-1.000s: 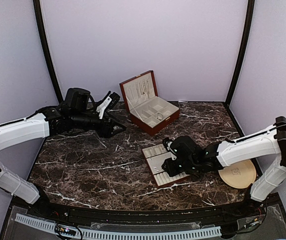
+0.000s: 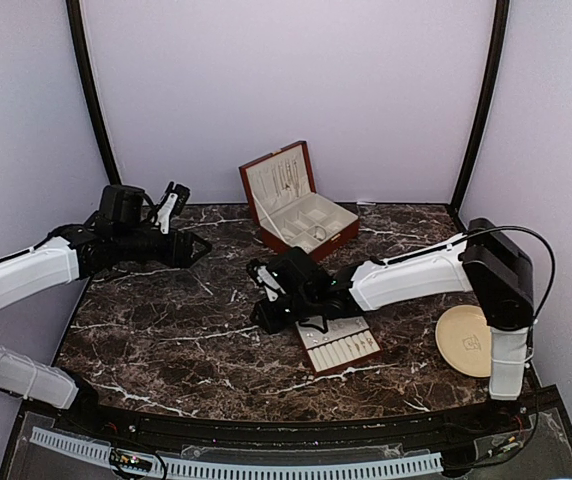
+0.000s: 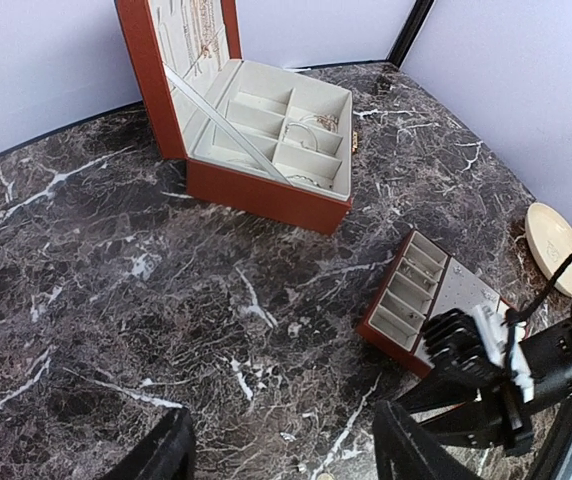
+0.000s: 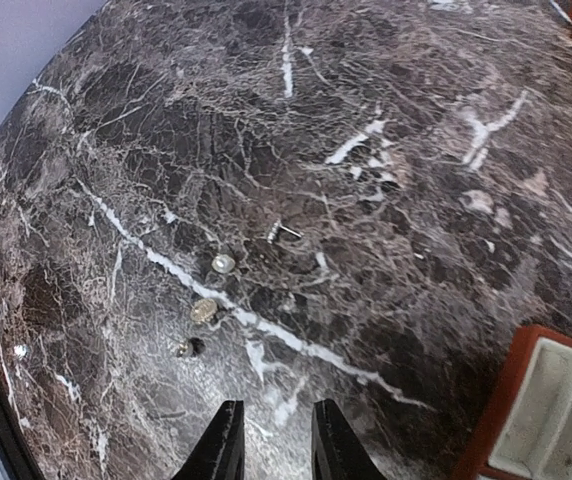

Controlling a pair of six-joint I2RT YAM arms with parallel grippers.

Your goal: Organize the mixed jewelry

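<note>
An open red jewelry box with cream compartments stands at the back; chains hang in its lid. A red tray with slotted sections lies front right. My left gripper is open and empty above the left of the table. My right gripper hangs left of the tray, part open, nothing seen between its fingers. In the right wrist view, small items lie on the marble: a silver piece, a pearl-like stud, a gold piece and a dark stud.
A beige round plate lies at the right edge. The marble table is mostly clear at the left and middle, with walls at back and sides.
My right gripper has moved left from over the tray to beside it, its arm raised. My left gripper has drawn back to the left.
</note>
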